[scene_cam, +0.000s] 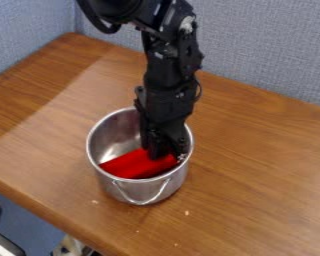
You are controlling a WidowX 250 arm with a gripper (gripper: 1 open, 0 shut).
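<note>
A shiny metal pot point(144, 188) with a wire handle stands on the wooden table. Inside it lies a red object point(131, 163). My black gripper point(163, 148) reaches down into the pot's right side, its lower end at the red object. The fingertips are mostly hidden, so I can't tell if they are shut on it.
The wooden table point(250, 175) is bare to the left, right and behind the pot. Its edge runs along the lower left, and grey fabric walls point(263, 50) stand at the back.
</note>
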